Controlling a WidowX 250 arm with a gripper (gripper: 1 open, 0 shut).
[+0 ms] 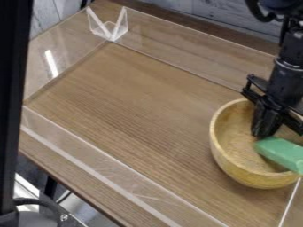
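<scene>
A wooden bowl point(233, 159) sits at the right of the tabletop, holding a light green object point(281, 152) that rests tilted against its inside. My black gripper point(263, 131) reaches down from the upper right into the bowl, its tips just left of and above the green object. The fingertips are dark and partly overlapping, so whether anything is between them is hard to see; the gripper looks shut.
The wooden tabletop point(130, 106) is clear across the middle and left, edged with clear strips. A small clear plastic piece point(106, 27) stands at the back left. A dark object runs along the left side.
</scene>
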